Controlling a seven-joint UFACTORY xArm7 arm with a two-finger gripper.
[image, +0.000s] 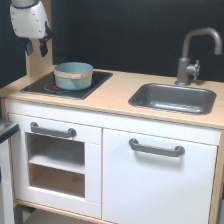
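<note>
A white robot gripper (36, 44) with dark fingers hangs at the top left, above and left of the stove, well clear of the pot; whether it is open or shut is hard to make out. A teal pot (73, 74) sits on the black stovetop (42, 86) on the wooden counter.
A steel sink (172, 97) with a tall faucet (188, 63) is on the right of the counter (122, 91). Below are an oven compartment (57, 155) and a white cupboard door (155, 183) with grey handles. A grey object stands at the left edge.
</note>
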